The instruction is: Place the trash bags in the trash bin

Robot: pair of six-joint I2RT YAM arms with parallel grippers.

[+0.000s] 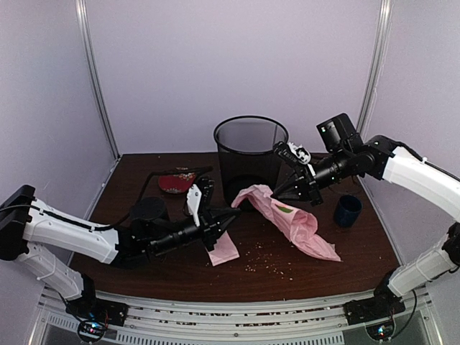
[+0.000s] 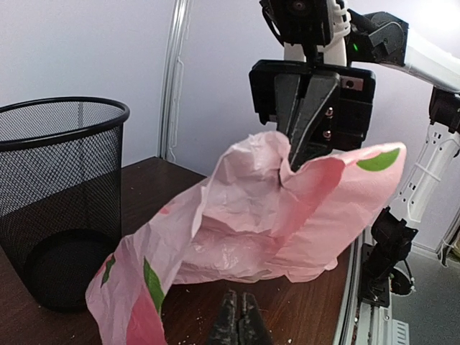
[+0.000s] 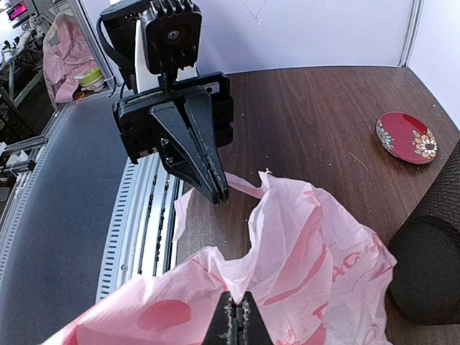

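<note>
The pink trash bag [image 1: 293, 224], with green leaf prints, hangs crumpled in front of the trash bin. My right gripper [image 1: 276, 196] is shut on its upper edge; in the left wrist view, the plastic [image 2: 251, 208] gathers at the right fingertips [image 2: 293, 140]. My left gripper [image 1: 238, 210] is shut beside the bag, and in the left wrist view nothing shows between its fingers. A pink flap [image 1: 223, 249] shows below the left gripper; whether it joins the held bag, I cannot tell. The black mesh trash bin [image 1: 249, 152] stands upright behind both grippers.
A red floral plate [image 1: 175, 183] lies at the back left, partly behind the left arm. On the right stands a dark blue cup [image 1: 347, 210]. Small pale crumbs [image 1: 266, 262] are scattered at the front middle. The table's front corners look clear.
</note>
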